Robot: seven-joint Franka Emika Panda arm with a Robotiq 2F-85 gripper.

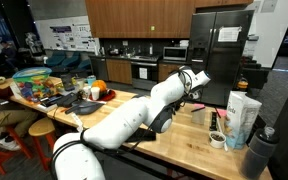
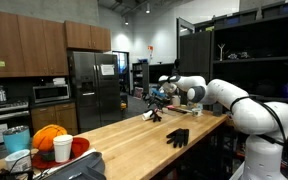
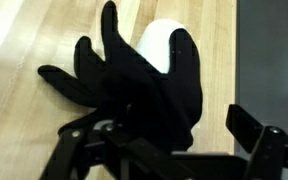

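A black glove lies spread on the wooden table in the wrist view, its fingers pointing up and left. Beside its upper edge, partly covered by it, is a white rounded object that I cannot identify. My gripper is open above the glove, with one finger at the lower left and the other at the right. Contact with the glove cannot be judged. Exterior view 2 shows another black glove-like item on the near tabletop. The arm largely hides the gripper in exterior view 1.
On the right of the table in exterior view 1 stand a dark canister, a bag and a small bowl. Exterior view 2 has a red tray with a white cup at left; on the middle tabletop lies a black glove.
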